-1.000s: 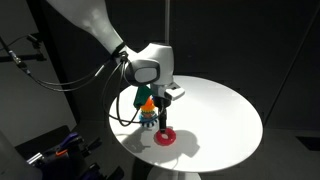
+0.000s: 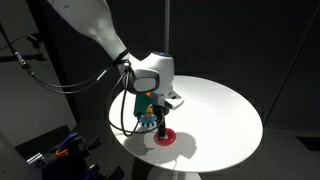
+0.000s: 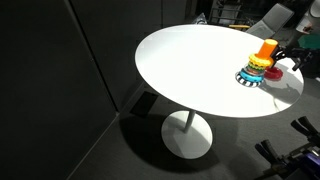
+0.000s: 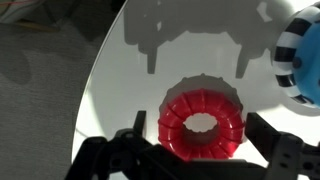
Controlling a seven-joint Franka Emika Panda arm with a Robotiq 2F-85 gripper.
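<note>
A red ring point(image 4: 200, 124) lies flat on the white round table, its hole showing the tabletop. In the wrist view my gripper is open, with one finger on each side of the ring and nothing gripped; the height above it is hard to judge. From the first exterior view, the gripper point(image 2: 161, 128) points down over the red ring point(image 2: 164, 137). Beside it stands a stack of coloured rings point(image 3: 257, 66), orange on top and a black-and-white striped one at the bottom. The arm partly hides this stack in the first exterior view.
The white table point(image 3: 190, 60) is bare over most of its surface. Its rim point(image 4: 92, 92) runs close to the red ring. In the wrist view the striped ring point(image 4: 290, 55) sits near the right finger's side.
My gripper has come down and slightly to the left over the red ring. The ring and the stack have stayed where they were.
</note>
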